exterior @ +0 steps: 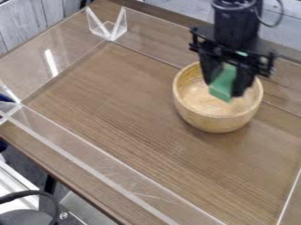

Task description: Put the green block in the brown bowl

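In the camera view the brown bowl (pixel 192 102) stands at the right of the table, its hollow facing up. Over it hangs my black gripper (pixel 221 79), shut on the green block (pixel 220 89). Part of the block is hidden by the fingers, and its lower end shows against the inside of the bowl. Whether the block touches the bowl cannot be made out.
Bare wooden table (pixel 106 88) lies to the left and in front of the bowl. Clear plastic walls (pixel 106 24) edge the table at the back left. A black cable (pixel 30 198) lies at the lower left.
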